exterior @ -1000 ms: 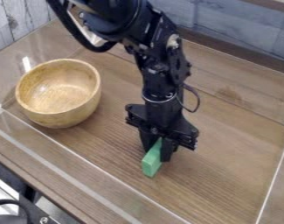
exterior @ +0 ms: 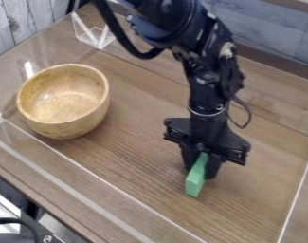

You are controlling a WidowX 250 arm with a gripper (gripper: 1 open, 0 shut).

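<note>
My black gripper [exterior: 203, 157] is low over the wooden table, shut on a green object [exterior: 194, 180] that slants down toward the front with its lower end at or near the surface. The top of the green object is hidden among the fingers. A large tan wooden bowl [exterior: 63, 112] sits on the left side of the table.
The wooden table [exterior: 112, 176] has bare room in front of the bowl and to the right of the gripper. Clear plastic pieces stand along the back left and left edge. Black cables lie at the bottom left, beyond the table's edge.
The arm and gripper have moved steadily to the right, carrying the green object with them. The bowl has stayed in place.
</note>
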